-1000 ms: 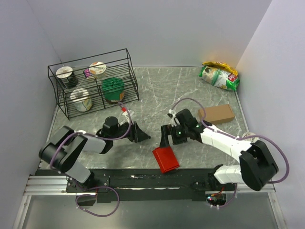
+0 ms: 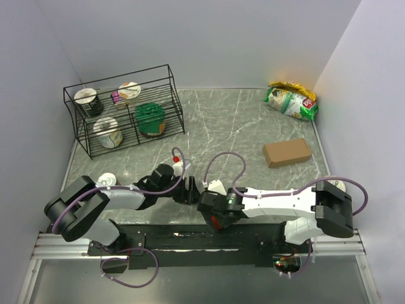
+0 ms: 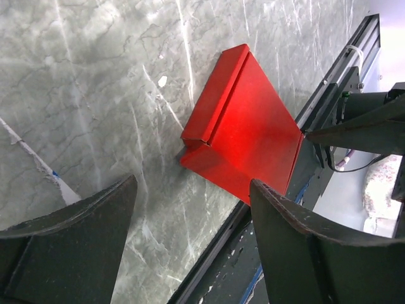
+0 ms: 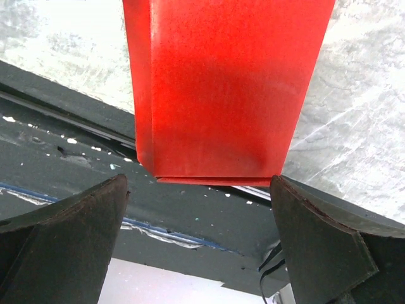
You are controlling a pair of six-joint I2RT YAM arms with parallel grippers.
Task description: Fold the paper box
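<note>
The red paper box (image 3: 250, 130) lies on the marble table (image 3: 76, 95) at its front edge, mostly hidden under my right arm in the top view. My left gripper (image 2: 188, 196) stands just left of it, part open and empty; in the left wrist view the box is ahead, between and beyond the fingertips. My right gripper is open over the box's edge (image 4: 215, 170), one finger on either side, nothing gripped.
A wire rack (image 2: 123, 133) with tubs stands at the back left. A cardboard box (image 2: 286, 152) lies to the right, with snack bags (image 2: 291, 104) behind. The front edge of the table drops away beside the red box.
My right gripper has moved down and toward the front, over the red box. My left gripper has moved toward the front and slightly right, closer to the box.
</note>
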